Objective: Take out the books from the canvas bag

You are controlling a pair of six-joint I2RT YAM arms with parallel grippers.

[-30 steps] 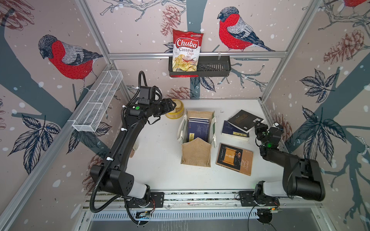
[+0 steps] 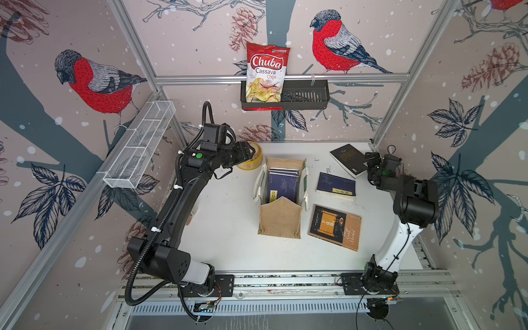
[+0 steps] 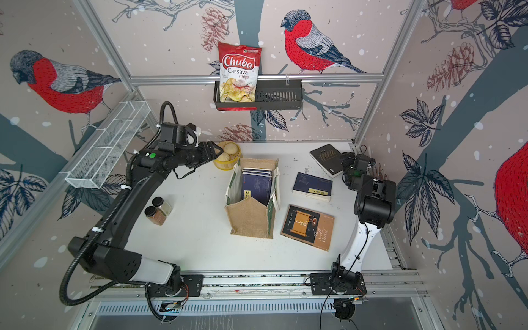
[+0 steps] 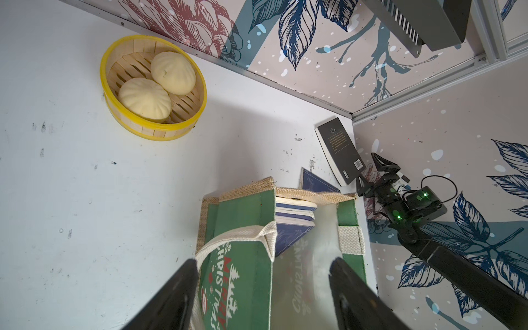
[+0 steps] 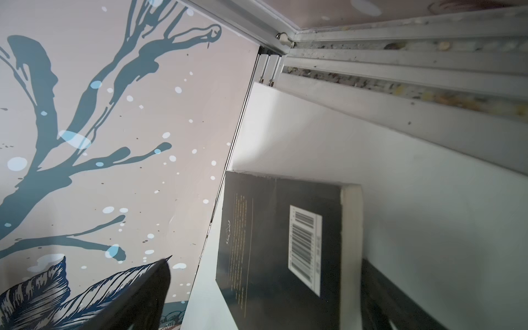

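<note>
The canvas bag (image 2: 279, 220) stands upright mid-table, its top open, with several dark blue books (image 2: 282, 186) inside. Outside it, to the right, a blue book (image 2: 336, 184) and a brown-and-black book (image 2: 336, 226) lie flat. A black book (image 2: 346, 158) with a barcode lies at the back right corner. My right gripper (image 2: 369, 160) is at that book's right end, its fingers open; in the right wrist view one finger (image 5: 387, 302) is close beside the pale page edge, contact unclear. My left gripper is open and empty, up to the left of the bag.
A yellow-rimmed steamer (image 4: 151, 129) with two buns stands behind the bag on the left. Two jars (image 3: 156, 211) are at the left. A dark shelf (image 2: 305, 94) with a chips bag hangs on the back wall. The front left table is clear.
The black book has moved back from over the blue book to the rear right corner. My right arm has travelled backward with it. The left arm has hardly moved.
</note>
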